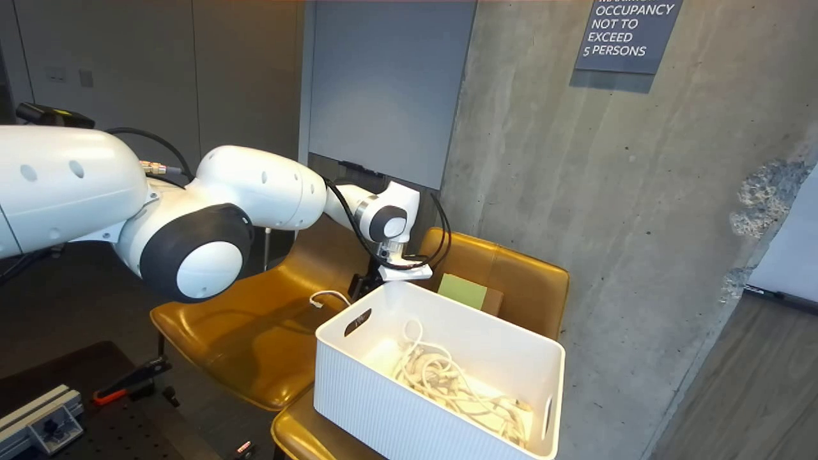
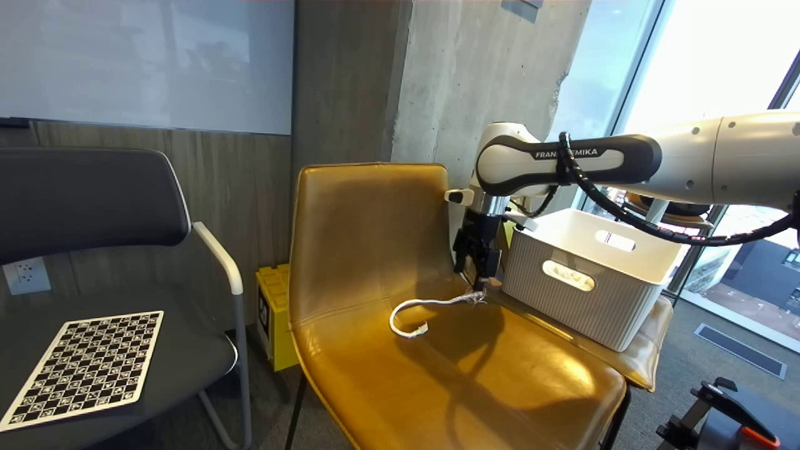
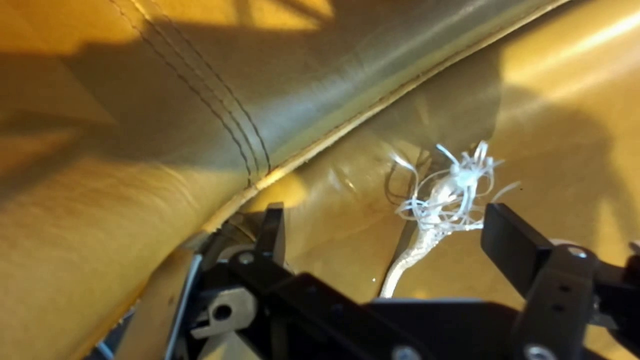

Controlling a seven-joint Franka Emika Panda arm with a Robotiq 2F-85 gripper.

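A short white cable [image 2: 424, 302] lies curved on the tan chair seat [image 2: 480, 375]. Its frayed end [image 3: 447, 201] shows in the wrist view, nearer the right finger than the left. My gripper is open above that end, and the fingers [image 3: 513, 246] are wide apart with nothing gripped. In exterior view 2 the gripper [image 2: 480, 281] points down close to the seat at the frayed end. The white bin [image 1: 360, 398] stands beside it, with several tangled pale cables [image 1: 441, 375] inside. Its far corner partly hides my gripper in exterior view 1.
Close to my gripper rise the chair backrest [image 2: 375, 232] and the bin's rim. A green-and-brown box [image 1: 464, 291] sits behind the bin. The front of the seat is clear. A dark chair holding a checkered board [image 2: 90, 367] stands off to the left.
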